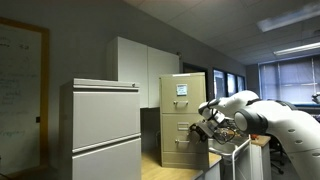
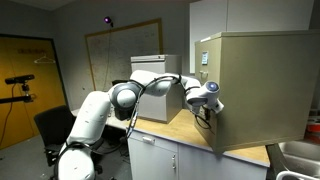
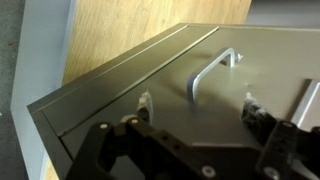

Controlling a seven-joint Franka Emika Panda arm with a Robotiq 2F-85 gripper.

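Note:
A tan filing cabinet [image 1: 182, 155] stands on the wooden counter, its drawers shut in exterior view 1. My gripper is open in front of a drawer face, with its two dark fingers apart. The silver drawer handle [image 3: 212, 72] appears between and just beyond the fingertips; contact with it cannot be made out. In exterior view 1 the gripper [image 1: 199, 133] is at the right front of the cabinet, about level with the lower drawers. Exterior view 2 shows the gripper [image 2: 212, 105] beside the front edge, its fingers partly hidden.
A grey-white cabinet [image 1: 105, 130] stands left of the tan one. Bare wooden counter [image 2: 182, 128] lies in front of the drawers. A steel sink [image 1: 232, 155] sits below the arm, and white wall cupboards [image 1: 140, 63] hang behind.

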